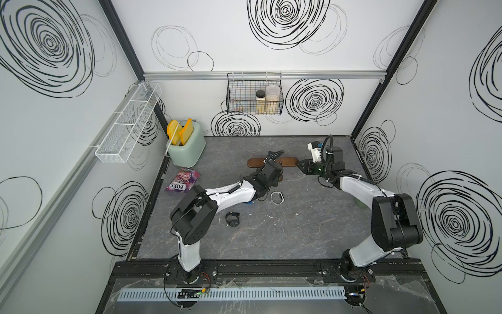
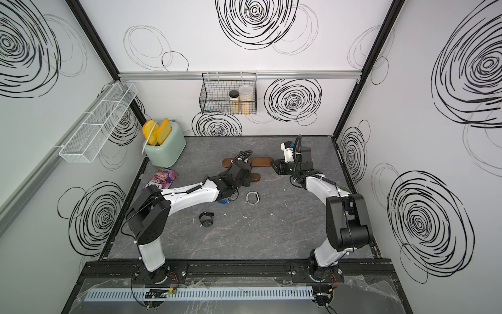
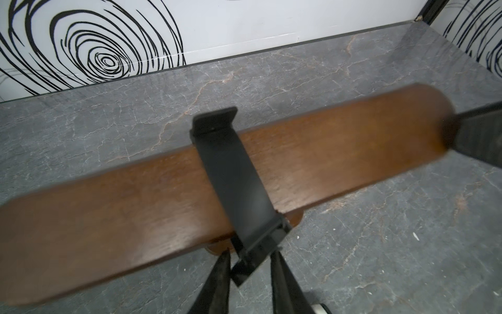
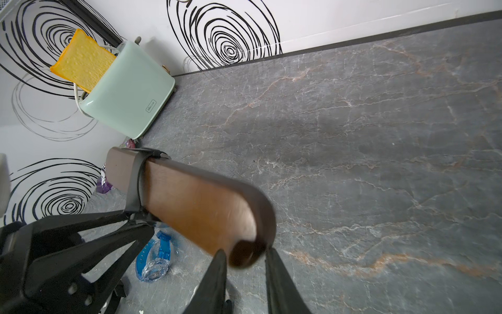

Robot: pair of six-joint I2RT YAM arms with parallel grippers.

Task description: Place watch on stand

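A brown wooden watch stand (image 3: 366,136) carries a black clip-like band (image 3: 230,178) across its bar. My left gripper is at the band's near lower end, its fingers parted around that end; how firmly is unclear. My right gripper is at the bar's rounded right end, shut on it, the tips blurred. On the table lie a silver watch (image 1: 277,197), a black watch (image 1: 232,219) and a blue watch (image 4: 154,256), the last mostly hidden under the left arm in the top views.
A mint toaster (image 1: 188,149) with yellow bread and a snack bag (image 1: 183,179) stand at the left. Wire baskets (image 1: 254,94) hang on the walls. The table's front middle and right are mostly clear.
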